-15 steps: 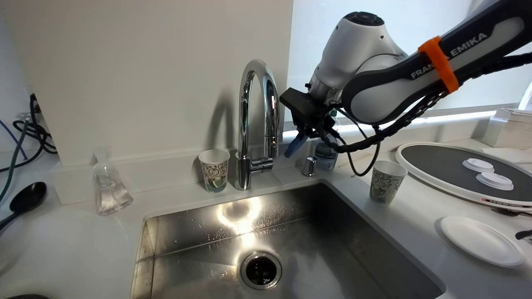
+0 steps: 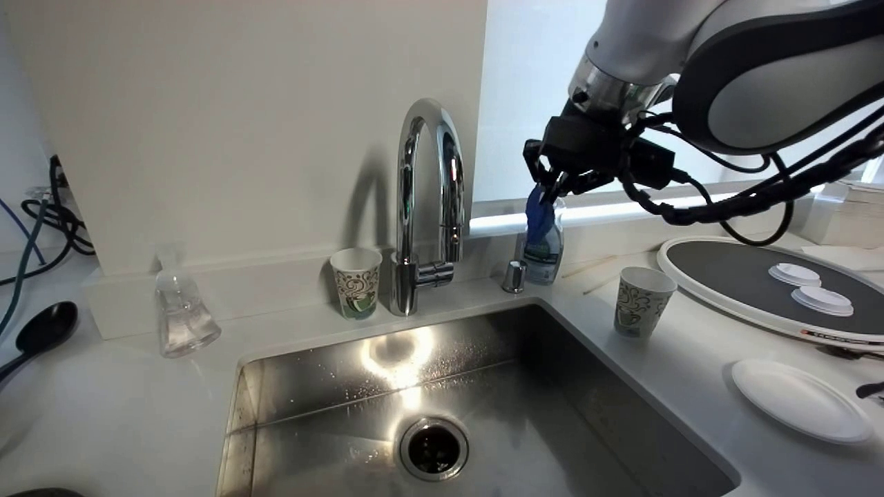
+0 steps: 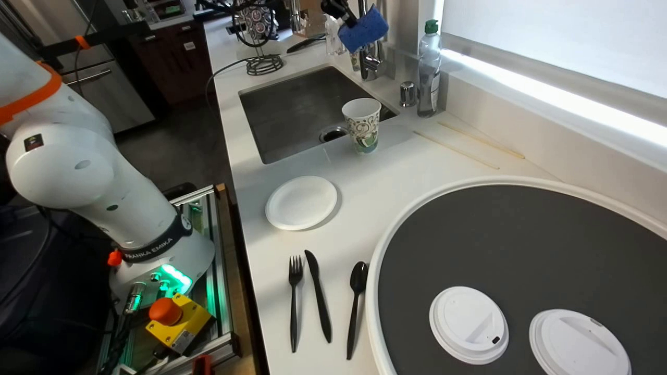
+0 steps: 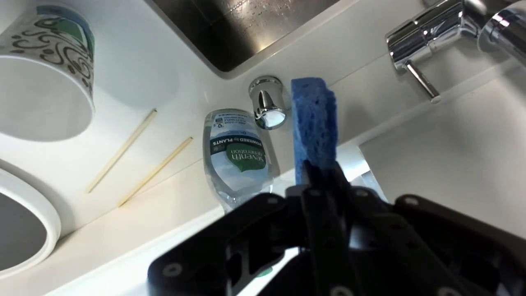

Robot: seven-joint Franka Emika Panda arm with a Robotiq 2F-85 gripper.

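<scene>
A blue sponge (image 4: 314,118) is clamped between the fingers of my gripper, its free end sticking out past the tips. In exterior view 1 my gripper (image 2: 551,183) hangs above the back counter, right of the faucet, with the sponge (image 2: 540,214) in front of the soap bottle. Exterior view 2 shows the sponge (image 3: 363,29) up in the air near the faucet. The clear soap bottle (image 4: 237,153) stands upright on the counter. My fingers hide its top in the wrist view.
The steel sink (image 2: 331,373) lies below and left, with the chrome faucet (image 2: 406,207) behind it. A paper cup (image 2: 642,302) stands right of the sink, another cup (image 2: 357,281) by the faucet. Two thin sticks (image 3: 459,150), a plate (image 3: 301,203) and a round grey board (image 3: 488,231) lie on the counter.
My gripper has moved up and to the right in exterior view 1, carrying the sponge. The sponge was tilted beside the faucet and now hangs more upright in front of the bottle.
</scene>
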